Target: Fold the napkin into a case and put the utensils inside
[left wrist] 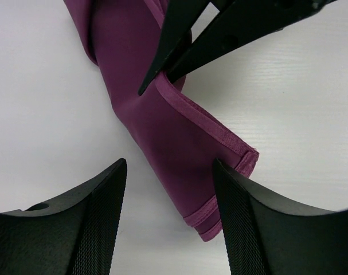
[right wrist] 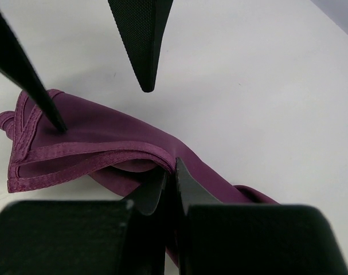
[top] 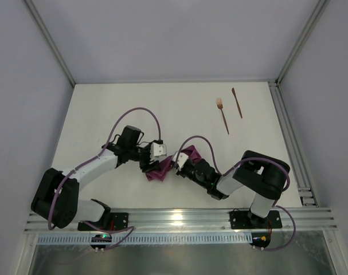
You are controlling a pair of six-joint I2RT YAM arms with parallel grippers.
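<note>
The maroon napkin (top: 159, 172) lies folded as a diagonal strip at the table's middle front. My right gripper is shut on its hemmed edge, with the cloth bunched at the fingertips; the same grip shows in the left wrist view at the top. My left gripper stands open over the napkin's left end (left wrist: 185, 149), whose hemmed corner lies between and beyond its fingertips. A wooden fork (top: 222, 112) and a second slim wooden utensil (top: 237, 103) lie at the back right of the table.
The white table (top: 105, 103) is clear at the back left. Grey walls and a metal frame (top: 300, 183) border it. Both arms reach in from the front corners, their grippers close together over the napkin.
</note>
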